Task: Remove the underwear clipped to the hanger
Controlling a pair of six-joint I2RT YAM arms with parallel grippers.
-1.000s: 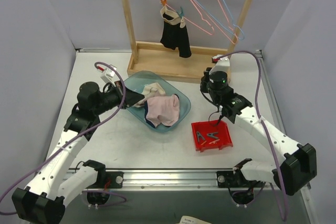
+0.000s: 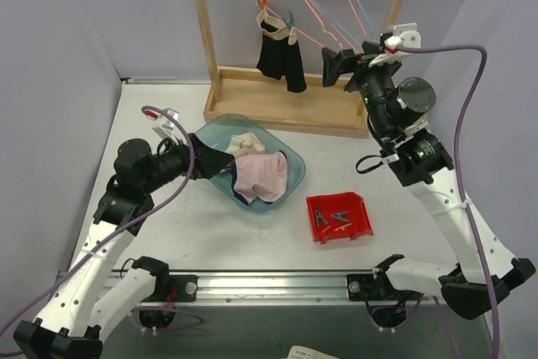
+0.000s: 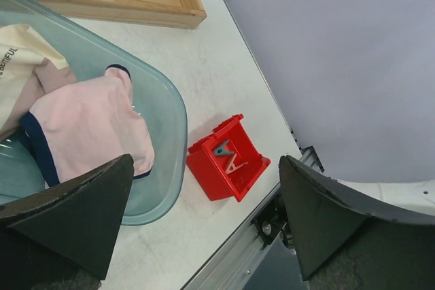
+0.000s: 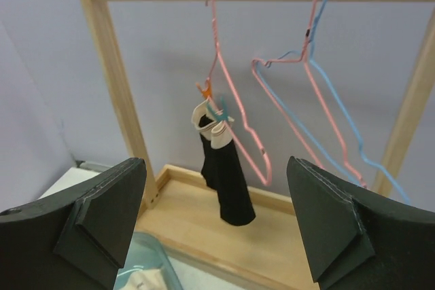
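Black underwear with a cream waistband (image 2: 282, 56) hangs from a pink hanger (image 4: 234, 100) on the wooden rack. An orange clip (image 4: 205, 89) and a teal clip (image 4: 219, 112) pinch its waistband. My right gripper (image 2: 334, 67) is up in front of the rack, to the right of the underwear and apart from it; it stands open, and the underwear shows in the gap between its fingers from a distance. Over the left side of the teal basin (image 2: 290, 187) my left gripper (image 2: 220, 161) is open, with nothing between its fingers.
In the basin lie a pink cloth (image 2: 261, 176) and a cream cloth (image 2: 244, 145). A red box (image 2: 338, 218) with a few clips stands front right. Another pink hanger and a blue hanger (image 4: 340, 110) hang on the rack's right. The front middle table is bare.
My right arm has risen from low near the red box to hanger height, moving up and back, its gripper opening toward the underwear. The left arm shifted only slightly. The underwear hangs as before.
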